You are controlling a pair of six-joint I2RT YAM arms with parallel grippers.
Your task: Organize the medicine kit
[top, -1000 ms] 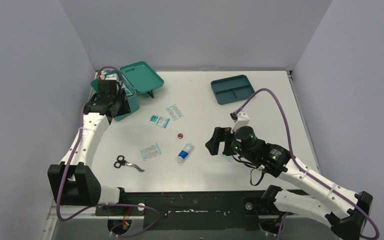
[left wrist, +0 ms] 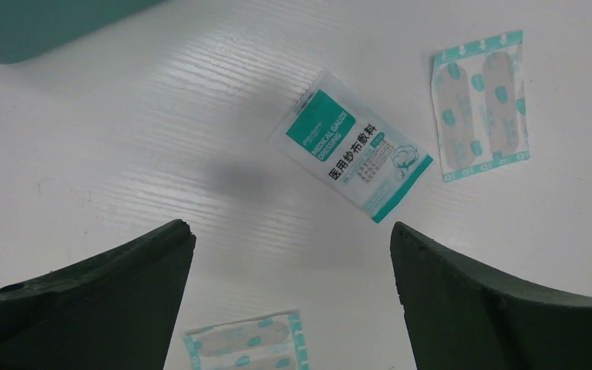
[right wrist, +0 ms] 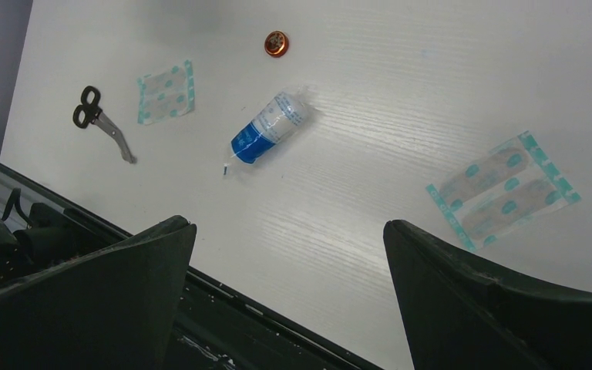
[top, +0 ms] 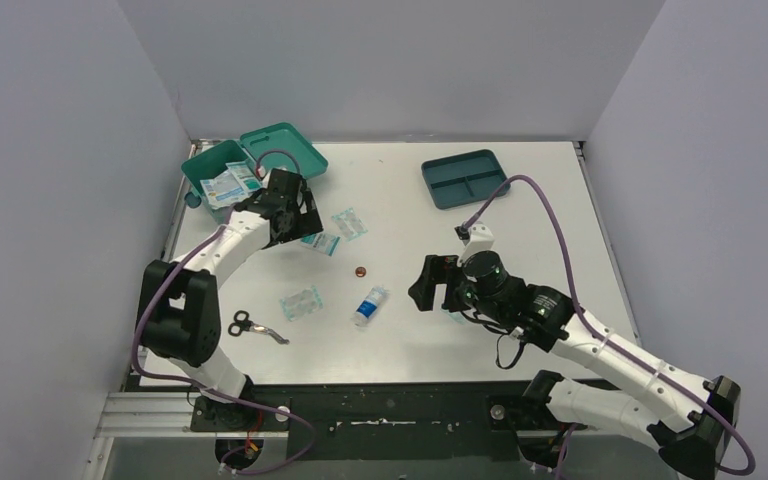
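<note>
The green medicine kit [top: 200,163] stands at the back left with its lid [top: 288,148] swung open and white-and-blue packets inside. Over the table just in front of the kit, my left gripper is open and empty; the gauze dressing packet [left wrist: 354,146] lies flat ahead of its fingers, not touched. Band-aid strips [left wrist: 481,104] lie to the right of that packet, and more strips [top: 301,303] lie nearer the front. A bandage roll in clear wrap [right wrist: 268,129] rests mid-table. My right gripper hangs open over the front right, also empty; another band-aid packet [right wrist: 501,189] lies below it.
Scissors [top: 256,327] lie at the front left. A small copper-coloured round item [top: 360,271] sits mid-table. The divided dark green tray [top: 465,178] at the back right is empty. Bare table surrounds these things, especially on the right.
My left gripper has moved from over the kit to the right, stopping near the gauze packet. The kit's contents show more now. My right arm has barely shifted.
</note>
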